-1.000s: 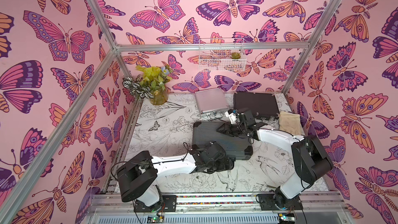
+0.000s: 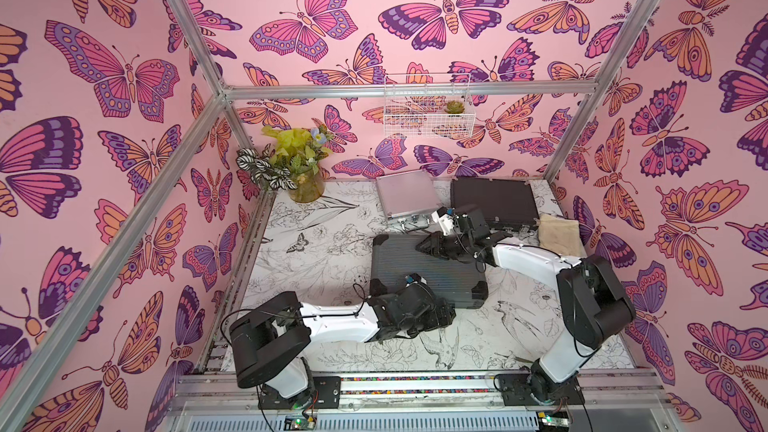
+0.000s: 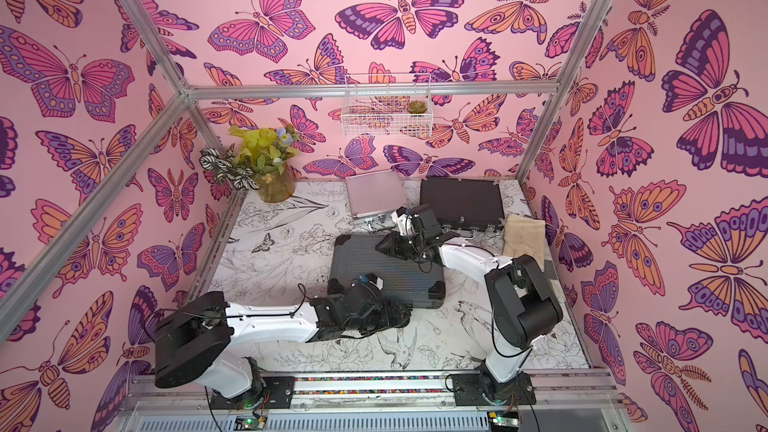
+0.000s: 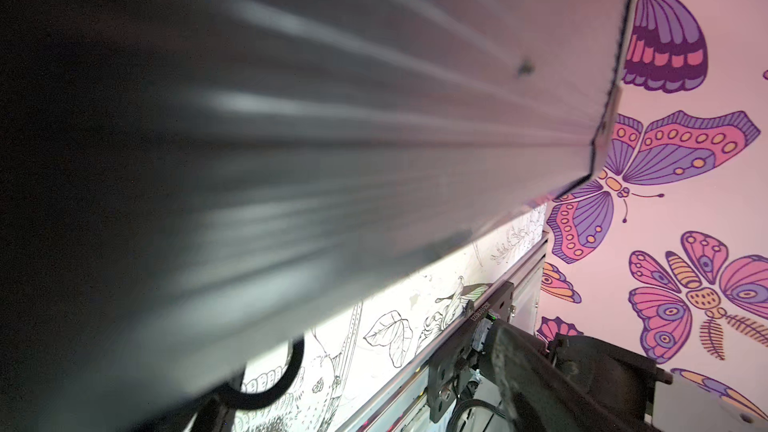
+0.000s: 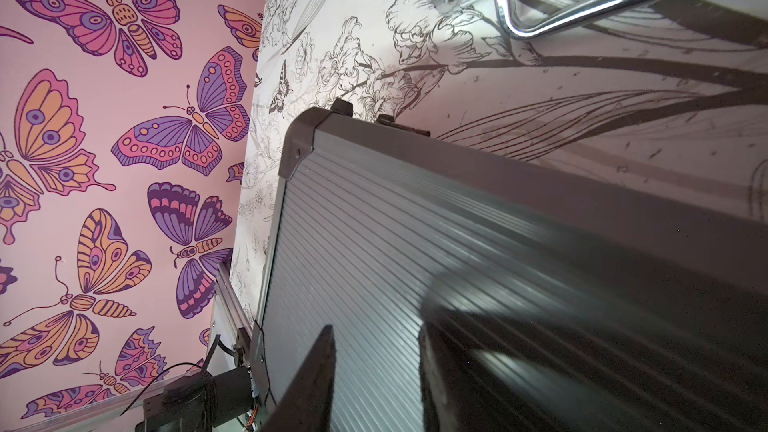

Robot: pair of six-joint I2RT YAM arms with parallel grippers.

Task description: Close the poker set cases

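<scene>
A black ribbed case (image 2: 392,260) lies flat in the middle of the table, its lid down over the base; whether its front latches are fastened is hidden. My left gripper (image 2: 448,316) is at the case's front edge, its fingers open, though the fingertips are hard to make out. The case's ribbed side (image 4: 280,216) fills much of the left wrist view, very close. Over the lid's rear part, my right gripper has its fingers (image 5: 320,376) apart, with nothing between them. A pinkish case (image 2: 406,193) and a dark brown case (image 2: 494,201) lie shut at the back.
A beige cloth (image 2: 560,237) lies at the right edge. Flowers in a yellow vase (image 2: 306,186) stand in the back left corner. A white wire basket (image 2: 428,124) hangs on the back wall. The table's left side is otherwise clear.
My left gripper has shifted slightly to the right along the case's front edge. The right gripper has moved a little left over the lid. The cases have not visibly moved.
</scene>
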